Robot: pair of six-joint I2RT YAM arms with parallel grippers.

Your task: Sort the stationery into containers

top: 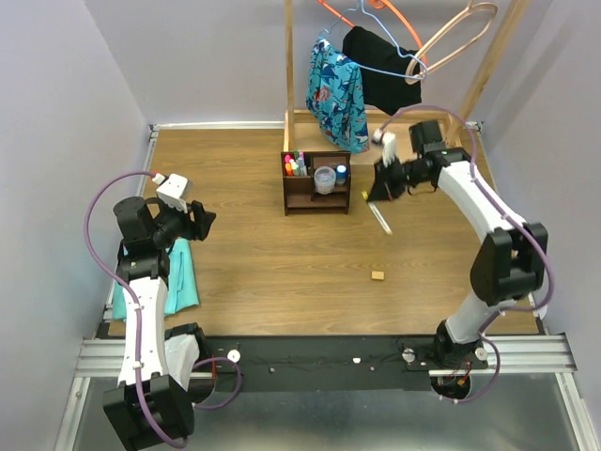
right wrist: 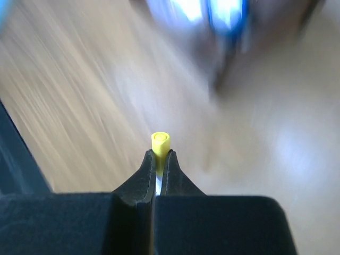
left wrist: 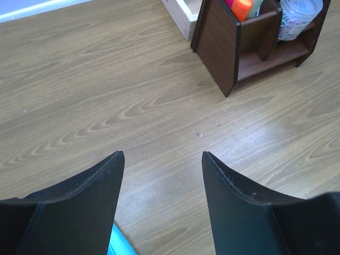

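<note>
A white marker with a yellow end is pinched between the fingertips of my right gripper, its yellow end poking out past them. In the top view that marker slants beneath the right gripper, to the right of the dark wooden organizer. Several coloured pens stand in the organizer's left compartment, beside a clear tub and a blue-capped bottle. Over bare floor at the left, my left gripper is open with nothing between its fingers. The right wrist view is heavily blurred.
A small tan block lies on the wooden surface at front right. Turquoise cloth lies under the left arm. Behind the organizer stands a wooden rack with hanging clothes. The middle of the surface is clear.
</note>
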